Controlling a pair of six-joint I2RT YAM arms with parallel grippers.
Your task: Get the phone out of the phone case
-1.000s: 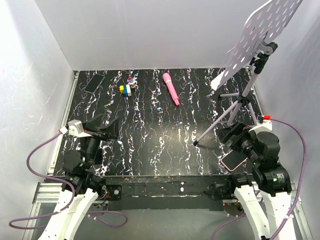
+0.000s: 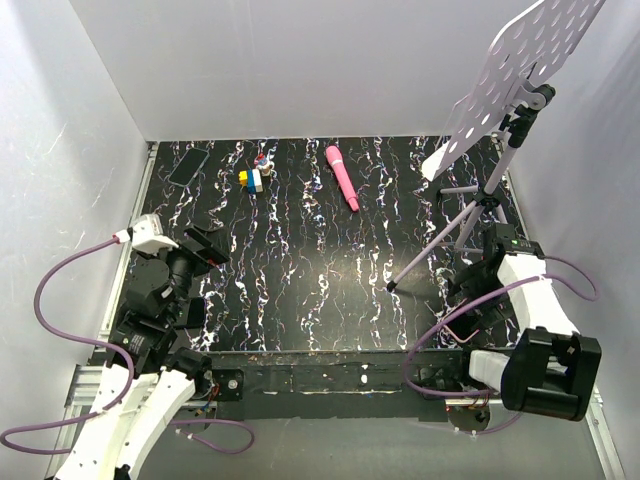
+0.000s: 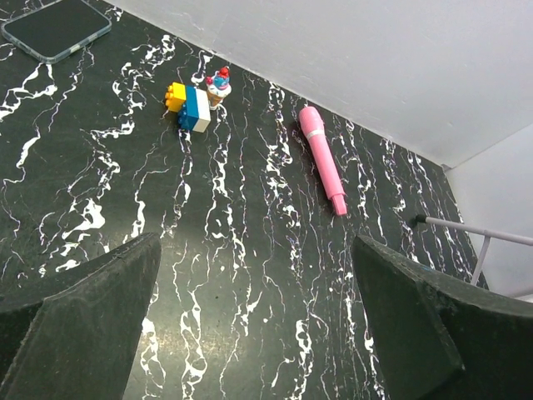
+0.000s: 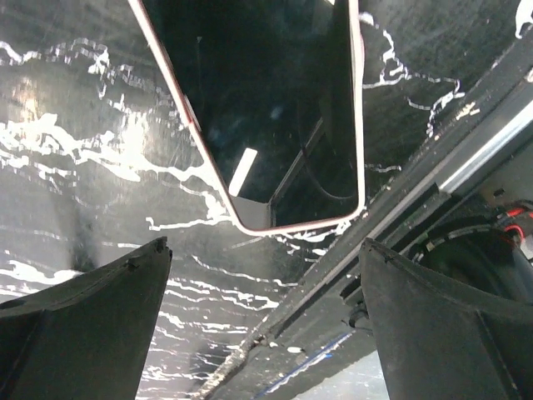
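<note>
A dark-screened phone (image 4: 258, 108) with a thin pink rim lies face up on the marbled table, large in the right wrist view; its far end is cut off. From above, only a part of this phone (image 2: 463, 328) shows at the front right, the right arm covering the rest. My right gripper hovers over its near end, open, with nothing between its fingers. Over the left side of the table my left gripper (image 2: 215, 245) is open and empty too. A second dark slab (image 2: 188, 166), phone-like, lies at the back left.
A pink microphone-like stick (image 2: 342, 178) lies at the back middle, and small toy blocks (image 2: 251, 181) with a figurine (image 2: 263, 163) stand left of it. A tripod (image 2: 484, 200) with a perforated panel rises at the right, close to my right arm. The table's middle is clear.
The right arm has swung round and its gripper has come down over the phone, now covering much of it from above. My left arm has shifted slightly left and back.
</note>
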